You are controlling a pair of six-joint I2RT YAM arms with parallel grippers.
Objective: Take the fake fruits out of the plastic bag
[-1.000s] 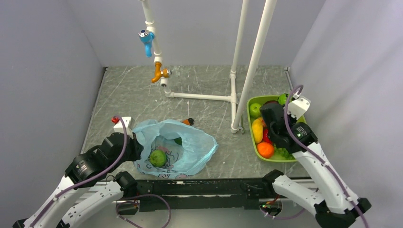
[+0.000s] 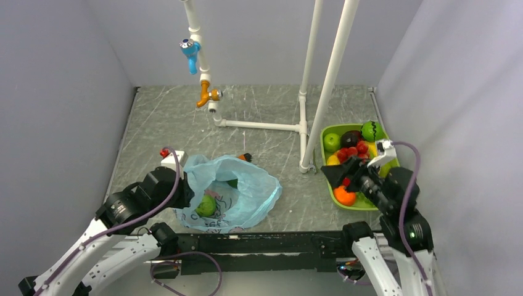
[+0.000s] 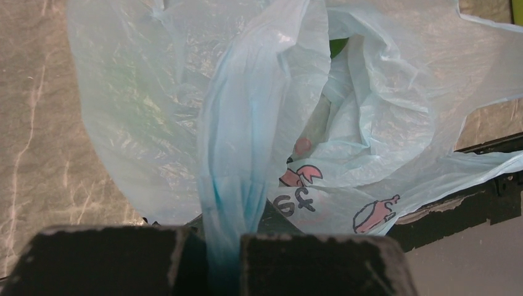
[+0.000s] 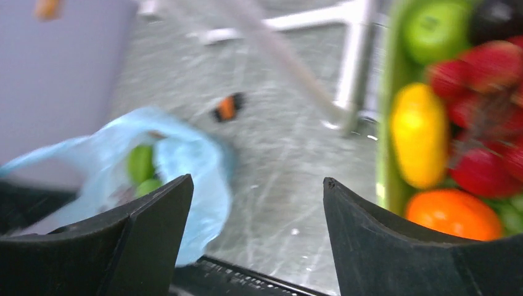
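A light blue plastic bag (image 2: 256,197) lies with its mouth spread on the left half of the counter. Inside it shows a round green fruit (image 2: 206,206), and a darker green one (image 2: 232,183) lies behind, partly covered by the film. My left gripper is shut on the bag's rim; a gathered fold of film (image 3: 247,123) runs between its fingers. Over the near left side of the green basket (image 2: 354,208) my right gripper stands open and empty, tilted toward the bag. Right wrist view is blurred.
Several fruits fill the basket, among them an orange (image 2: 344,196) and a watermelon (image 2: 372,131). White pipes (image 2: 259,125) stand between bag and basket. An orange-and-black piece (image 2: 245,158) lies behind the bag. Counter between bag and basket is clear.
My right gripper has swung from over the basket toward its left edge, now pointing left. The left gripper has shifted slightly right, and the bag's left edge moved with it.
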